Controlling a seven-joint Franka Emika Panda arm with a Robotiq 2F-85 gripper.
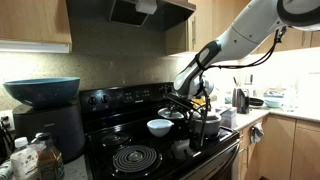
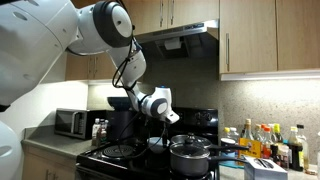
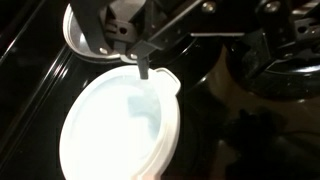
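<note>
Below my gripper is a round white bowl, overexposed inside, with a small tab at its rim. The gripper stands open. One dark finger reaches over the bowl's rim area, though contact cannot be judged; the other finger is well to the right over dark stovetop. Nothing shows between them. In exterior view 1 the white bowl sits on the black stove, left of the arm's wrist. From exterior view 2 the bowl is partly hidden behind cookware.
A lidded grey pot stands close to the bowl, its handle sticking out. A metal pan lies beside the bowl. Several bottles line the right counter. The front left burner is bare.
</note>
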